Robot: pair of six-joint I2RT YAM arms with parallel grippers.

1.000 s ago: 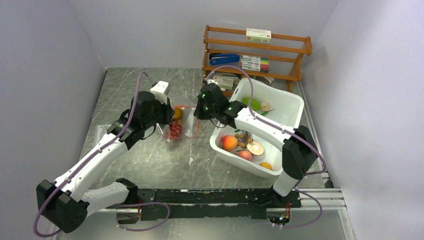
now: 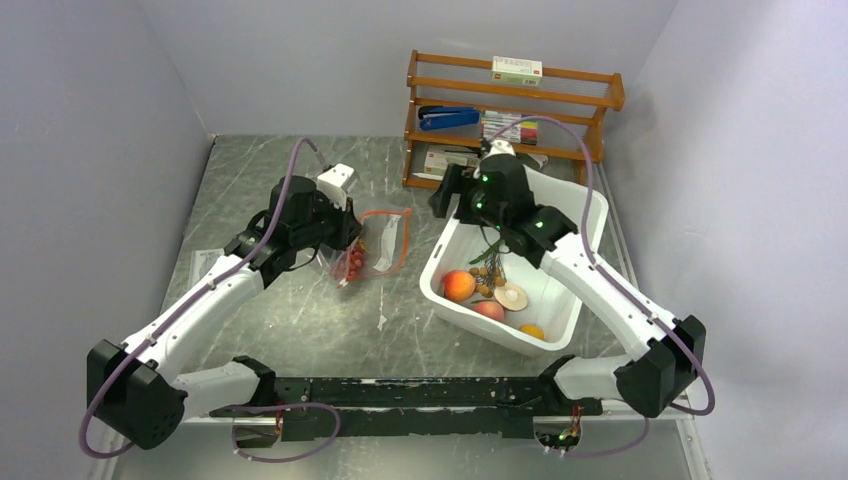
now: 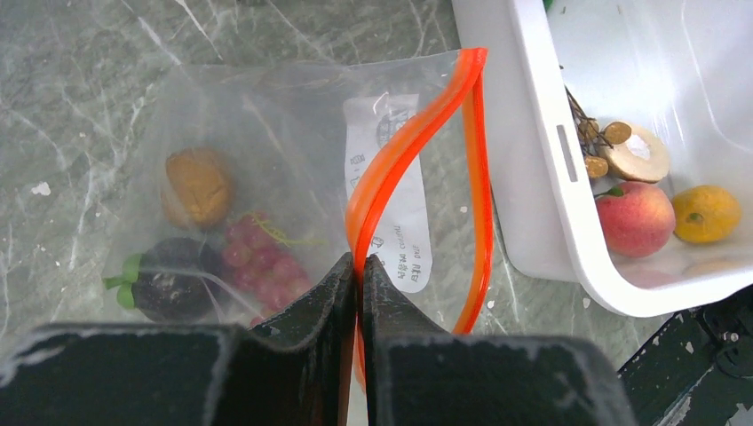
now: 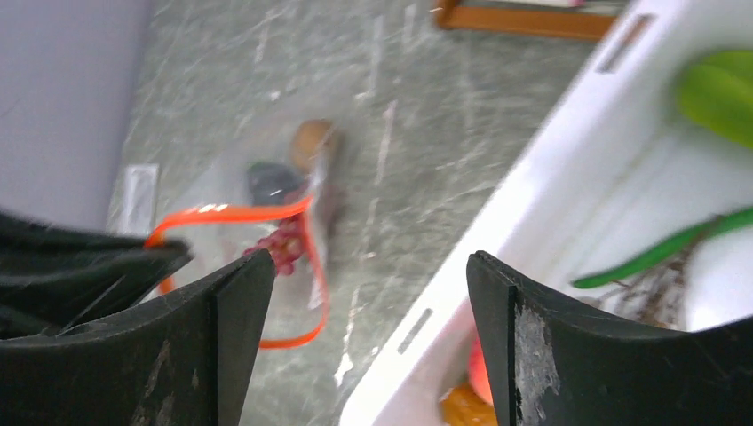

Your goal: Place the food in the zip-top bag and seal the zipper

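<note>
A clear zip top bag (image 3: 293, 106) with an orange zipper edge (image 3: 479, 177) lies left of the white bin. Through its film show red grapes (image 3: 262, 262), a dark eggplant-like piece (image 3: 178, 280) and a brown round food (image 3: 197, 188). My left gripper is shut on one side of the orange zipper edge; the bag's mouth gapes toward the bin. Above the bin's left wall, my right gripper stands open, its fingers (image 4: 222, 328) wide apart with nothing between. In the bin are peaches (image 3: 635, 219) and a yellow fruit (image 3: 706, 213).
The white bin (image 2: 433, 268) also holds a cut mushroom-like piece (image 2: 511, 296), brown longans (image 2: 486, 290) and green vegetables (image 4: 724, 98). Behind it stands a wooden rack (image 2: 412, 100) with a blue stapler (image 2: 449, 120). The table front of the bag is clear.
My right gripper has moved away from the bag's mouth, rightward over the bin, and has opened. The left gripper has shifted slightly right with the bag edge.
</note>
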